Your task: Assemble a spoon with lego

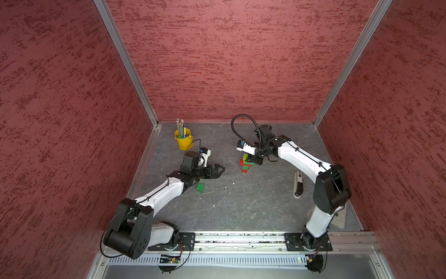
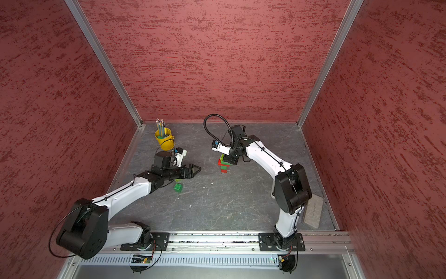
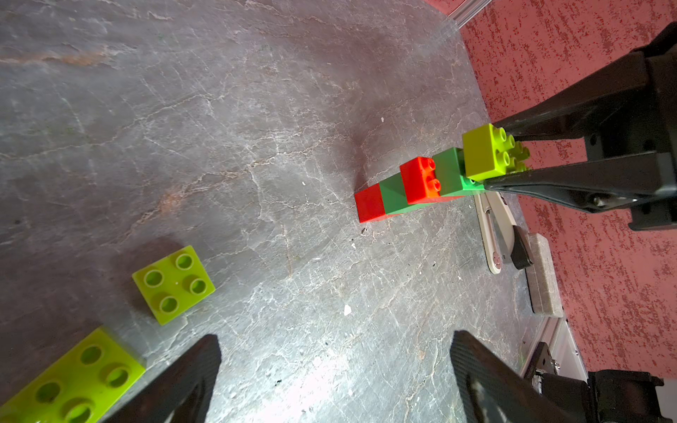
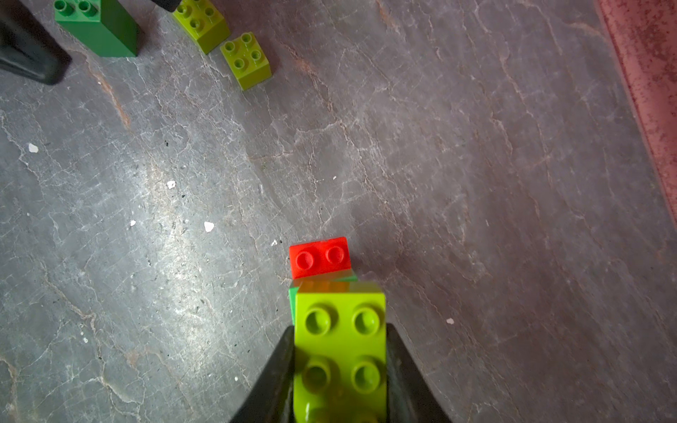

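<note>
A stack of bricks, with a lime brick (image 3: 481, 153) at its top, has green and red ones beneath it, down to a lowest red brick (image 3: 370, 203). My right gripper is shut on the lime brick, one finger on each side. Whether the stack's foot touches the table cannot be told. My left gripper stands open over the table to the left of the stack, with nothing between its fingers. Close to it lie a small lime brick (image 3: 174, 283) and a longer lime brick (image 3: 77, 380). A loose green brick (image 1: 200, 187) rests in front of the left gripper.
A yellow bucket (image 1: 184, 140) holding pencils stands at the back left. A stapler (image 1: 298, 183) and a flat grey block (image 2: 314, 210) lie at the right. Bare table (image 1: 250, 204) stretches in front of the right gripper.
</note>
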